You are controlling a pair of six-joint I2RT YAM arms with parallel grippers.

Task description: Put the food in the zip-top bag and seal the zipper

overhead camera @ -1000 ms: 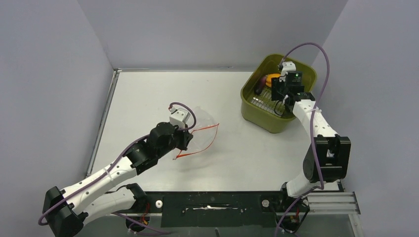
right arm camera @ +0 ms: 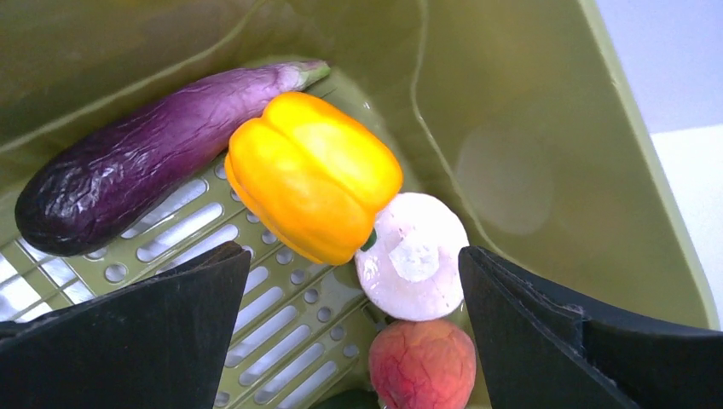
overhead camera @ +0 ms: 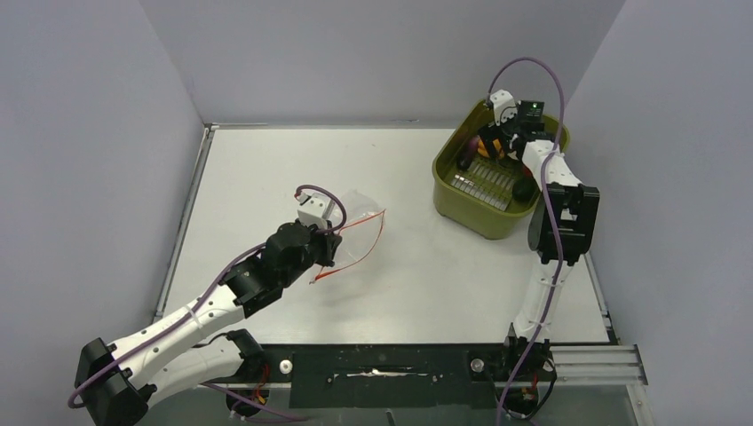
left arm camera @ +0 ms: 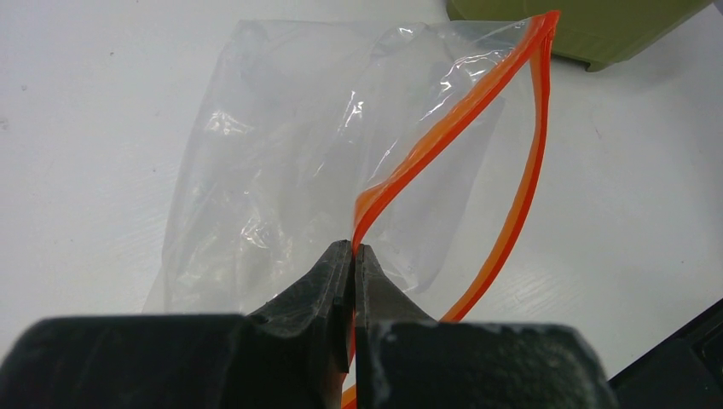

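A clear zip top bag (left arm camera: 281,162) with an orange zipper edge hangs spread above the table, its mouth parted into a loop. My left gripper is shut on one side of that orange edge. Inside the green basket (overhead camera: 462,209), my right gripper is open, its fingers apart with nothing gripped. Ahead of it in the right wrist view lie a yellow bell pepper (right arm camera: 311,175), a purple eggplant (right arm camera: 145,158), a pale round food item (right arm camera: 413,256) and a reddish peach (right arm camera: 424,365). A dark green item (right arm camera: 348,400) is mostly cut off below.
The basket's tall wall (right arm camera: 546,145) rises close to the right fingers. Its floor (right arm camera: 281,324) is slotted. White table surface (overhead camera: 266,169) lies bare around the bag and between it and the basket.
My right arm has reached farther back over the basket, bringing its gripper toward the pepper. The left gripper and the bag have shifted slightly left.
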